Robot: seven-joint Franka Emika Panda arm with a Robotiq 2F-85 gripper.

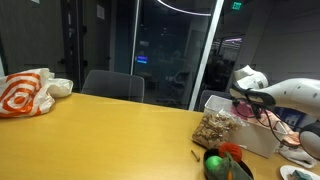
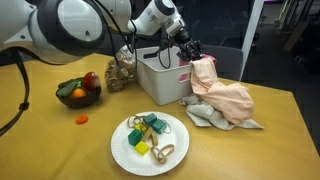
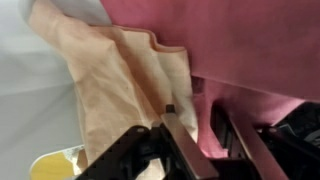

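Note:
My gripper [image 2: 188, 50] points down at the rim of a white box [image 2: 160, 78]. A peach cloth [image 2: 222, 95] hangs over the box's side and spreads onto the table. In the wrist view, the peach cloth [image 3: 115, 85] lies to the left and a dark pink cloth [image 3: 250, 45] fills the upper right. The gripper's fingers [image 3: 187, 148] stand apart there, with pink material visible in the gap; whether they touch it is unclear. Most of the box's inside is hidden in the exterior views.
A white plate [image 2: 120, 160] with small coloured pieces stands in front of the box. Nearby are a dark fruit bowl [image 2: 85, 100] and a brown bag [image 1: 213, 132]. A grey cloth [image 2: 205, 114] lies beside the box. The long table [image 1: 110, 130] is largely bare.

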